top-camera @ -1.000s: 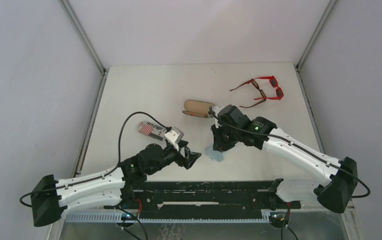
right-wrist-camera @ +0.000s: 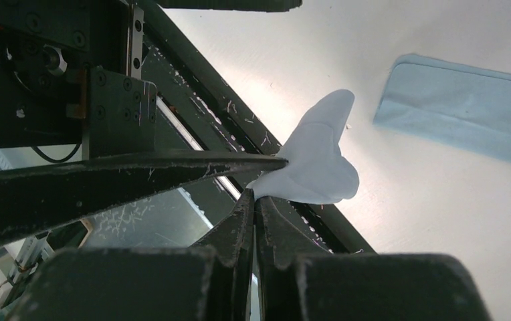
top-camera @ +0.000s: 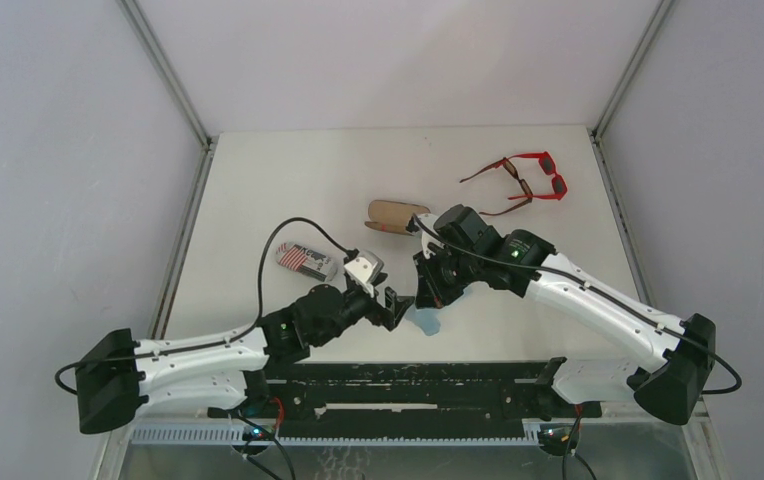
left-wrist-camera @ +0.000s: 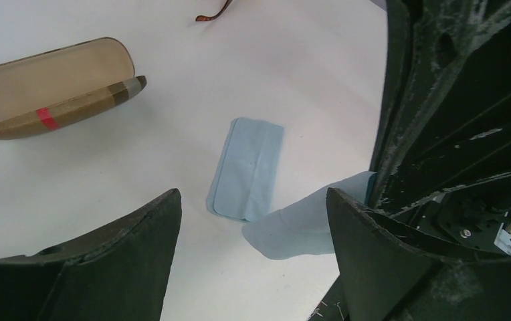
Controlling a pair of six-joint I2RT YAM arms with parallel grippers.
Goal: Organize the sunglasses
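Note:
A pale blue cloth (right-wrist-camera: 313,160) hangs from my right gripper (top-camera: 426,290), which is shut on it. My left gripper (top-camera: 390,308) stands open just left of the right one, its fingers either side of the cloth's loose end in the left wrist view, not visibly closed on it. A second folded blue cloth (left-wrist-camera: 245,167) lies flat on the table below. A tan case (top-camera: 393,214) with a long brown piece (left-wrist-camera: 59,114) along its edge lies at the middle. Red sunglasses (top-camera: 548,166) and brown sunglasses (top-camera: 511,170) lie unfolded at the back right.
A printed case (top-camera: 306,260) with red stripes lies left of my left gripper. The back left of the white table (top-camera: 288,170) is clear. The table's dark front edge (top-camera: 408,380) runs just below both grippers.
My left gripper has moved right, toward my right gripper and the hanging cloth. My right gripper has shifted slightly left with the cloth.

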